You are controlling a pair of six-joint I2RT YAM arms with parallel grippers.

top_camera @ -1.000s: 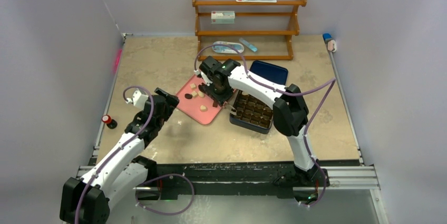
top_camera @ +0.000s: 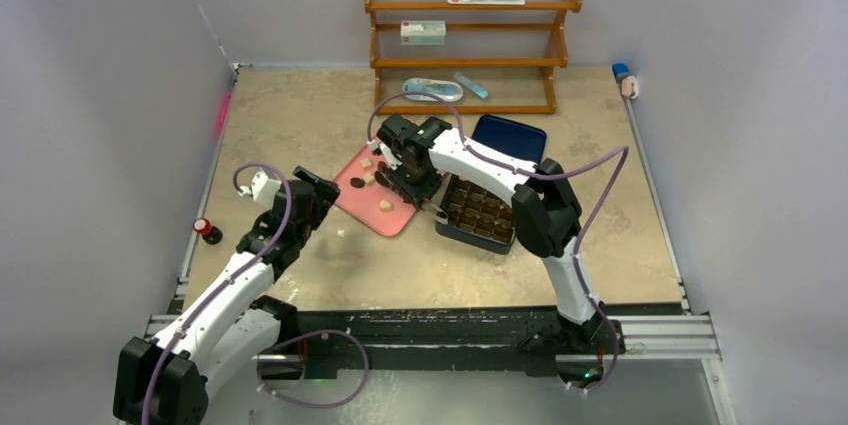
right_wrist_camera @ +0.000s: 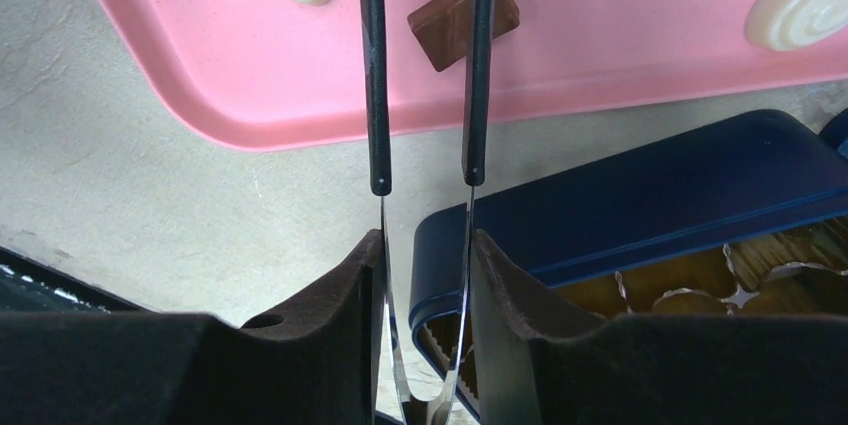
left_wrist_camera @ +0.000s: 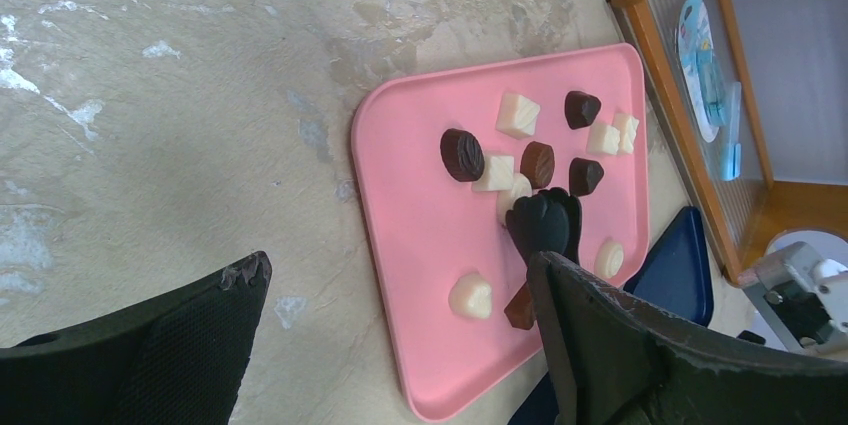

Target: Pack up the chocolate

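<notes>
A pink tray (top_camera: 370, 215) holds several white and dark chocolates, among them a white piece (left_wrist_camera: 470, 295) and a brown block (right_wrist_camera: 440, 30). My right gripper hangs over the tray, part open, holding tongs with one long black arm crossing above the brown block. A dark blue compartment box (top_camera: 475, 210) lies beside the tray on the right. My left gripper stands open left of the tray with nothing between its fingers.
A wooden shelf (top_camera: 470, 63) with packages stands at the back. A navy lid (top_camera: 510, 133) lies behind the box. A bottle (top_camera: 208, 232) stands at the left edge. The table's front and left have free room.
The right gripper has shifted very slightly over the tray, toward the front. The left arm has not moved.
</notes>
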